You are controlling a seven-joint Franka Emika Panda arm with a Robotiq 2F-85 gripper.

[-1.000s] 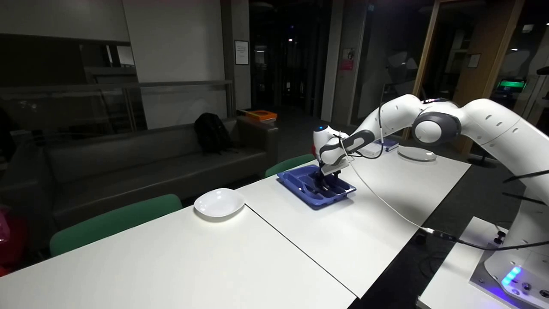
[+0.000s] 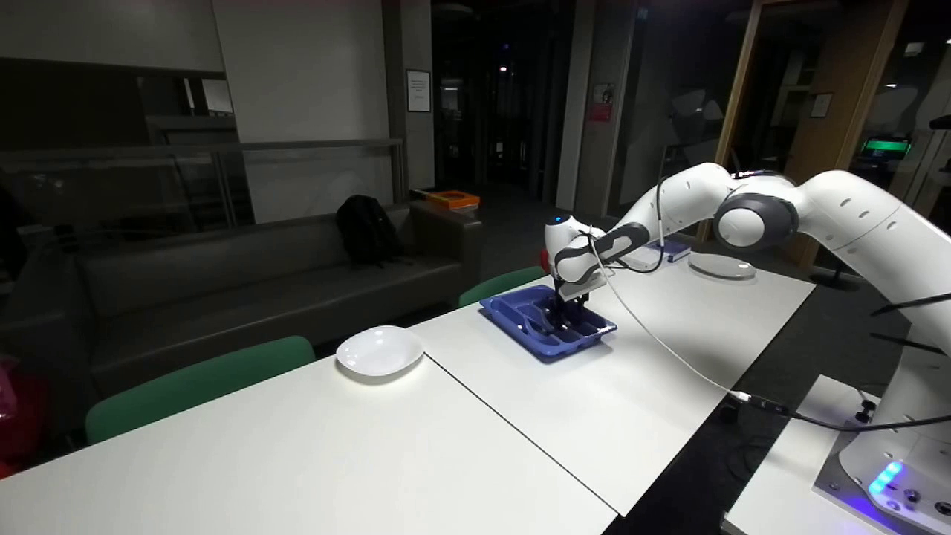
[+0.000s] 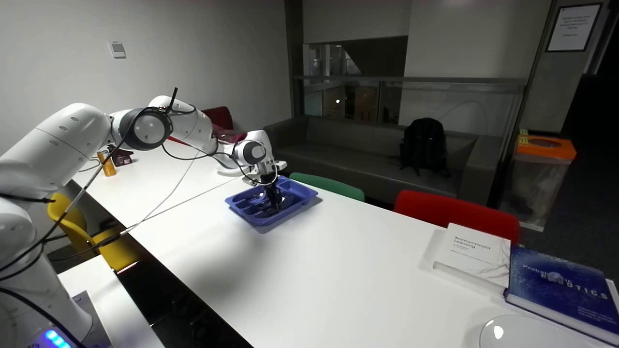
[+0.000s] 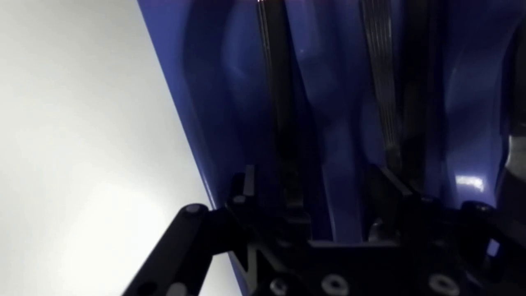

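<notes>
The blue cutlery tray [image 2: 548, 357] rests on the white table, with dark-handled utensils lying in its compartments. My gripper [image 2: 567, 313] points down into it; in exterior view 2 the gripper [image 3: 275, 200] is low among the compartments. Seen from the wrist, the fingers [image 4: 249, 181] stand apart, partly open, on either side of a dark handle [image 4: 282, 93] in one compartment. Neither finger clearly touches that handle. A ridged metal utensil [image 4: 379, 54] lies in the neighbouring compartment, close to the right finger. Deep shadow hides the fingertips' lower ends.
A white bowl [image 2: 380, 353] sits on the table left of the tray. Two books [image 3: 473, 255] and a pale plate [image 3: 522, 333] lie at the other end. Bare tabletop [image 3: 348, 261] surrounds the tray's front. A thin cable hangs from the arm.
The fingers look slightly closer together than a second ago, and the wrist has shifted very little. Tray and bowl have stayed in place.
</notes>
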